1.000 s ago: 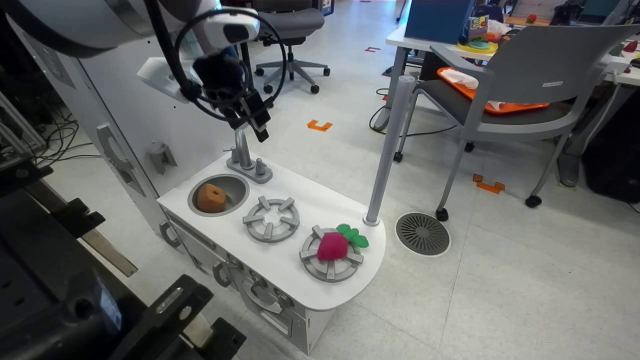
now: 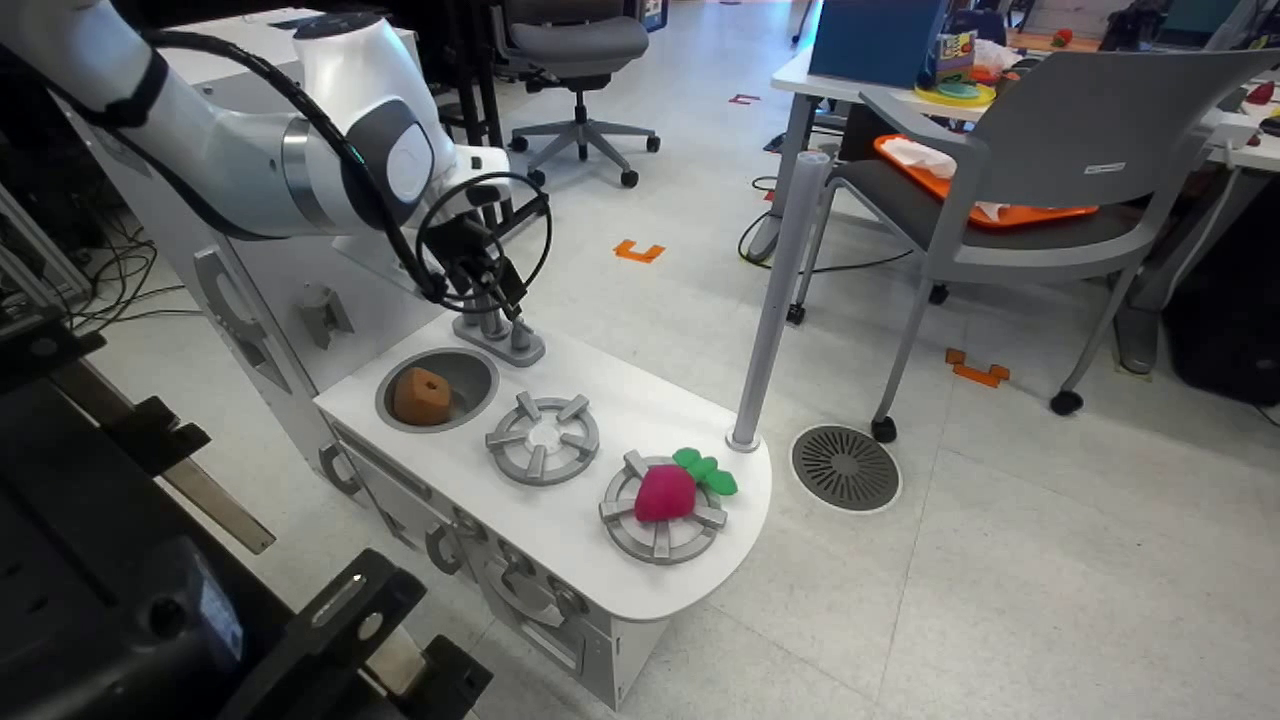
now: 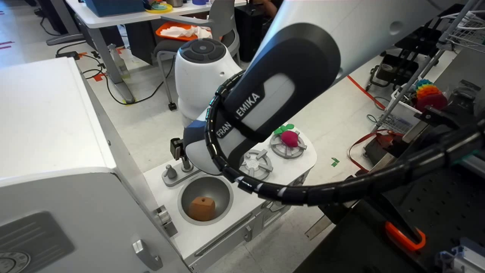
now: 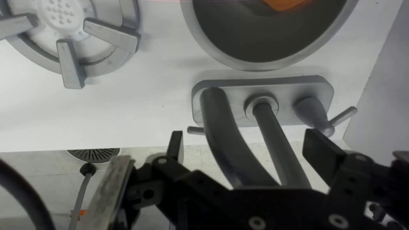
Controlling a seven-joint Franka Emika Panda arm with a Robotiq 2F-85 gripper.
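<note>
The grey toy faucet (image 4: 224, 126) rises from its base plate behind the sink. In the wrist view its two upright tubes lie between the fingers of my open gripper, with gaps on both sides. A handle (image 4: 316, 115) of the faucet lies close to the right finger; whether they touch I cannot tell. The gripper (image 2: 506, 288) is low over the faucet in exterior view 1, hiding its upper part. In the round sink (image 3: 182, 204) lies a brown block (image 3: 202, 208). A pink toy with green leaves (image 2: 667, 492) rests on the outer burner (image 2: 660, 552).
An empty burner (image 2: 542, 468) sits between sink and pink toy. The tall grey-white cabinet (image 3: 107, 132) closes off the sink end of the counter. A grey post (image 2: 780, 300) stands at the counter's back edge. Open floor lies behind.
The arm and gripper have come down onto the faucet, whose upper part was already hidden behind the gripper before. The block and the pink toy have not moved.
</note>
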